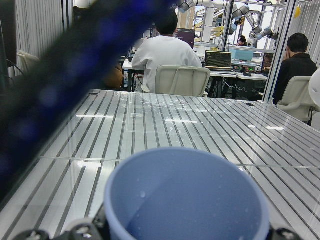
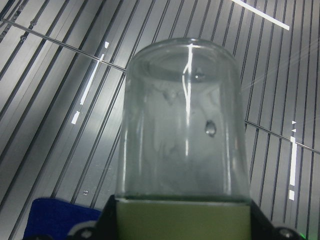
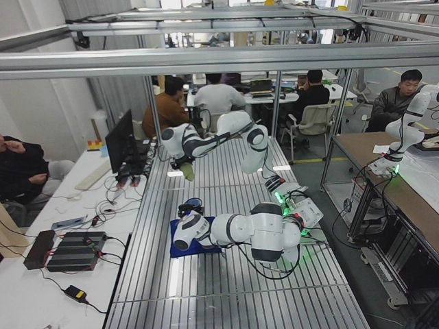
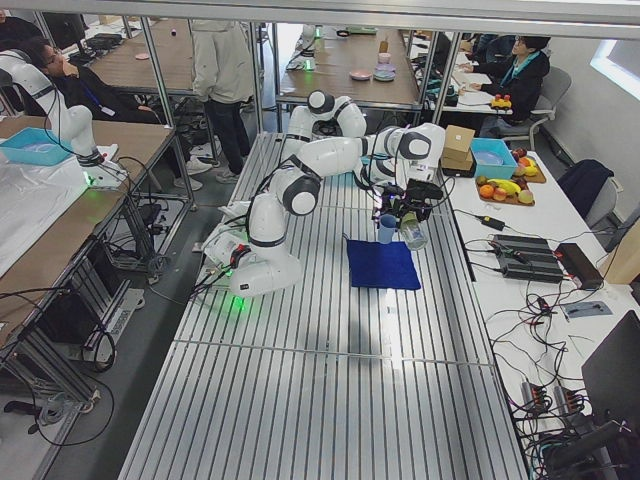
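A blue cup (image 1: 186, 192) is held upright in my left gripper (image 3: 191, 208), low over or on a dark blue mat (image 4: 382, 270); whether it touches cannot be told. Its rim fills the bottom of the left wrist view. My right gripper (image 3: 182, 164) is raised at the far end of the metal table (image 3: 158, 295), shut on a clear jar with a green band (image 2: 183, 220). The jar reaches from the bottom edge up the middle of the right wrist view, with drops on its clear part.
Much of the slatted table is bare. A monitor (image 3: 120, 144) and cabled boxes (image 3: 75, 250) stand on the white side desk. Fruit (image 4: 510, 185) and a blue bin (image 4: 492, 158) are on that desk too. Frame posts and seated people surround the table.
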